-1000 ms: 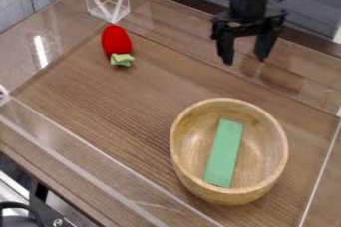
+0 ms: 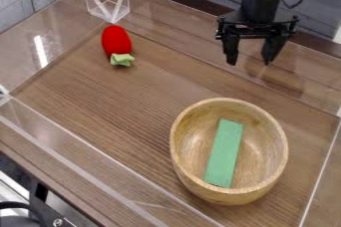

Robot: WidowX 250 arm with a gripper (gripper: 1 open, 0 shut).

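Note:
The black gripper hangs over the back right of the wooden table, its fingers open and spread with nothing between them. A green block lies in a pale wooden bowl at the front right. A red object, rounded and oblong, lies at the upper left with a small light green piece just below it.
A clear or white wire-like container stands at the back left. The middle and left front of the table are bare. A cable lies at the lower left edge.
The gripper has shifted right since about a second ago. The bowl and the other objects have not moved.

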